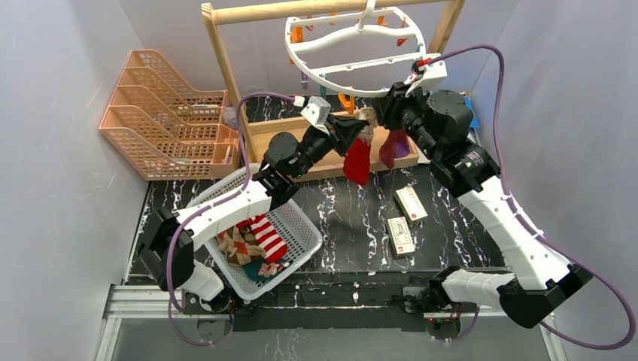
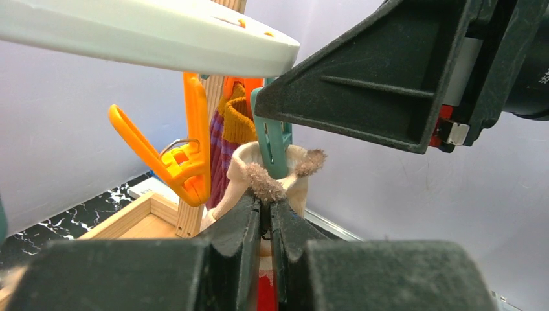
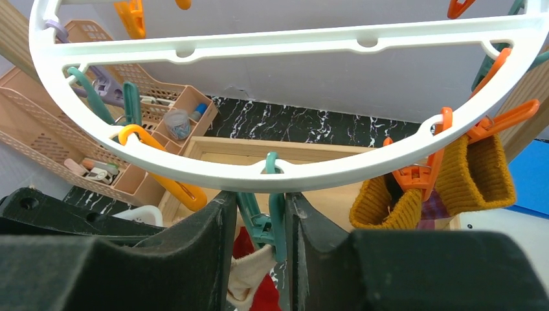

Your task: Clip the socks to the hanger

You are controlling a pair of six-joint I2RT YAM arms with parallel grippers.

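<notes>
In the left wrist view, my left gripper is shut on the fuzzy beige cuff of the red sock (image 1: 357,161). The sock hangs below it. Above, the round white hanger (image 3: 349,167) carries a teal clip (image 3: 277,227). My right gripper is shut on this clip's arms just under the rim, pressing them closer together. The clip's lower end (image 2: 277,159) sits in the cuff's opening; whether its tips pinch the fabric cannot be told.
An orange clip (image 2: 194,162) hangs close left of the teal one. A mustard-cuffed sock (image 3: 401,210) hangs from orange clips on the right. Below are a wooden tray (image 1: 301,174), two small boxes (image 1: 410,204) and a grey basket (image 1: 307,239) with several socks.
</notes>
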